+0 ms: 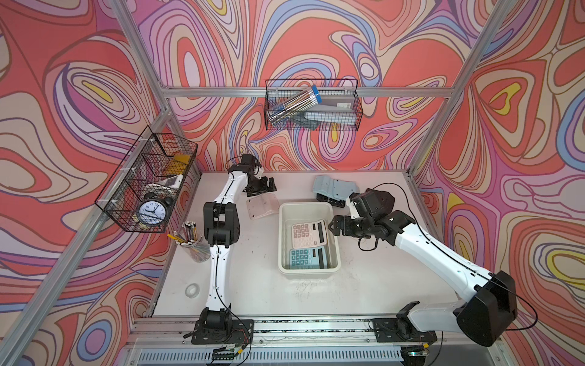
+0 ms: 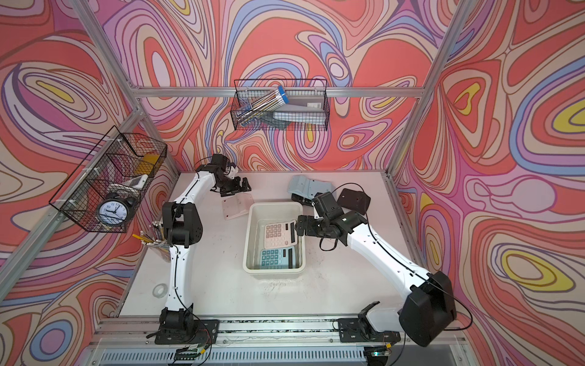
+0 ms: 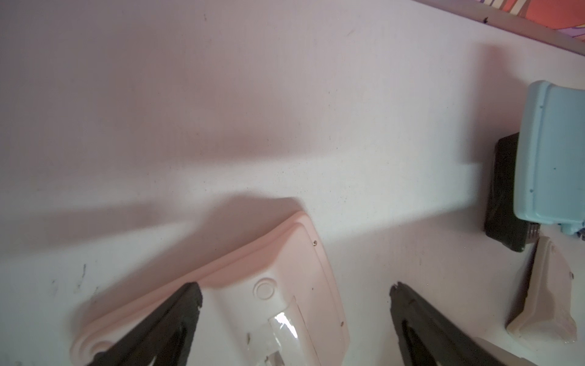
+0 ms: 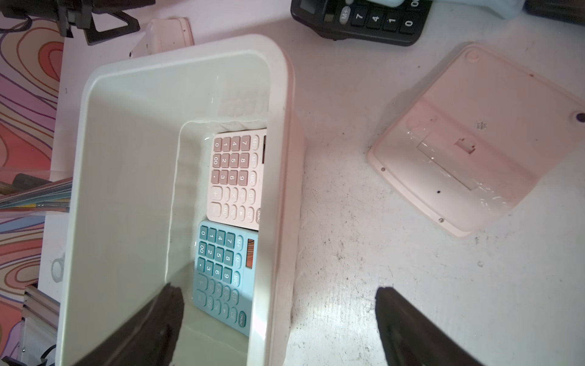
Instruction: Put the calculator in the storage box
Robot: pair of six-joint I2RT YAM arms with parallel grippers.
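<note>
Inside the white storage box (image 1: 309, 274) lie a pink calculator (image 4: 236, 177) and a blue calculator (image 4: 224, 277), keys up, side by side. My right gripper is open above the box's right wall, nothing between its fingers. My left gripper is open above another pink calculator (image 3: 213, 314), which lies face down left of the box. Behind the box, a light blue calculator (image 1: 332, 186) leans face down over a black calculator (image 4: 371, 21). A further pink calculator (image 4: 481, 137) rests face down right of the box, mostly hidden by my right arm in the top views.
A black object (image 2: 354, 200) lies at the back right. On the left stand a pen holder (image 1: 196, 249) and a roll of tape (image 1: 192, 290). Wire baskets hang on the left (image 1: 149, 183) and back (image 1: 313, 113). The table's front right is clear.
</note>
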